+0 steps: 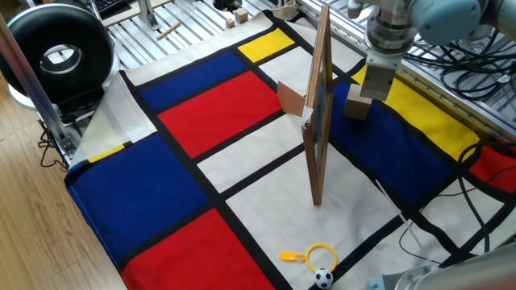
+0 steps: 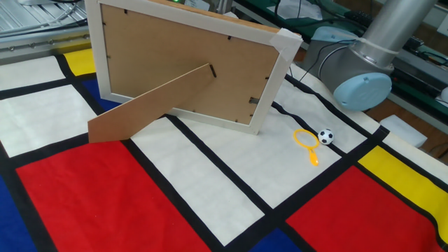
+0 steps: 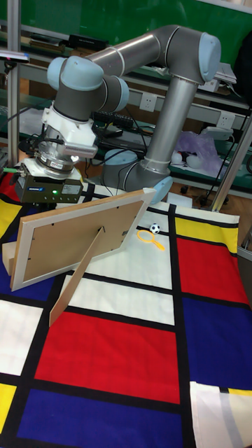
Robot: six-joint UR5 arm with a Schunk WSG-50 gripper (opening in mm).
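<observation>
A picture frame (image 2: 175,70) stands upright on the patterned cloth, propped by its brown back leg (image 2: 150,112). On the frame's far side from that leg, a plain wooden block (image 1: 357,105) rests on the blue patch. My gripper (image 1: 376,84) is above and beside this block in exterior view 1; whether they touch is unclear. In exterior view 3 the gripper's dark body shows behind the frame, and its fingers are hidden. No view shows whether the fingers are open or shut. Part of the block (image 3: 9,258) peeks out at the frame's left edge in that view.
A yellow magnifier-like ring with a handle (image 2: 313,157) and a small football (image 2: 326,136) lie close together on white cloth. Two small wooden cubes (image 1: 241,15) sit on the slatted metal surface. The red and blue patches before the frame are clear.
</observation>
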